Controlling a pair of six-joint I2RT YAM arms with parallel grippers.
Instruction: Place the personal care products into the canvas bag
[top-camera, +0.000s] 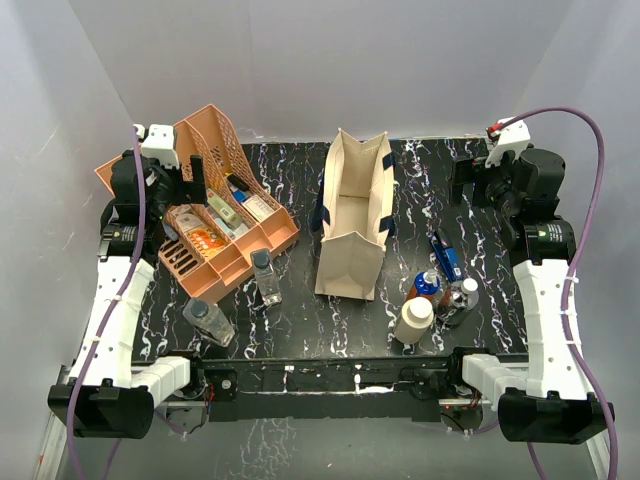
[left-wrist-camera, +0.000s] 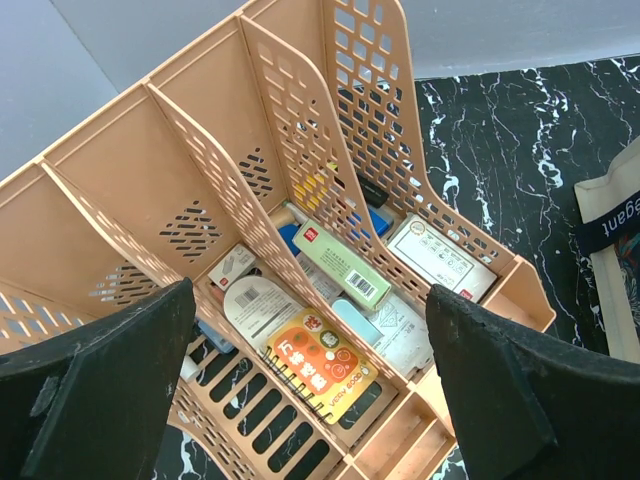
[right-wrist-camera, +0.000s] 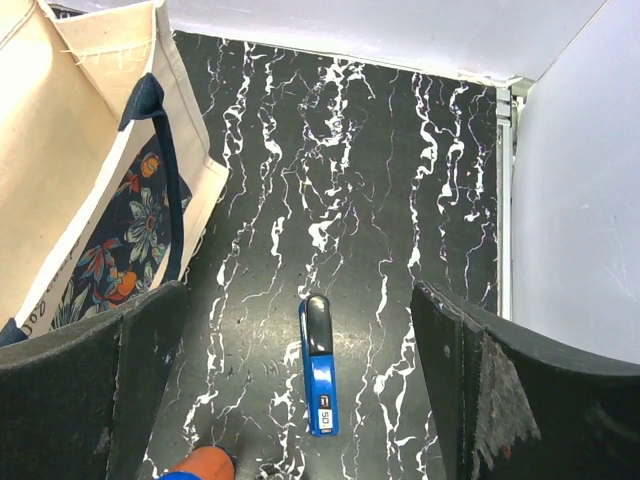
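The cream canvas bag (top-camera: 355, 260) stands open at the table's middle, seemingly empty. My left gripper (top-camera: 183, 180) is open above the left side of a tan divided organizer (top-camera: 265, 255), which holds small packets, boxes and a green box (left-wrist-camera: 340, 260). My right gripper (top-camera: 470, 180) hangs open at the right, above the table beside the bag. A blue-and-black slim item (right-wrist-camera: 320, 390) lies below it. Near the front right are a blue-capped bottle (top-camera: 425, 285), a cream bottle (top-camera: 414, 320) and a silver-topped bottle (top-camera: 458, 302).
Two clear jars (top-camera: 208, 325) with dark lids stand or lie front left, near the organizer. The back right of the dark marble table (right-wrist-camera: 380, 160) is clear. Grey walls bound the table at back and sides.
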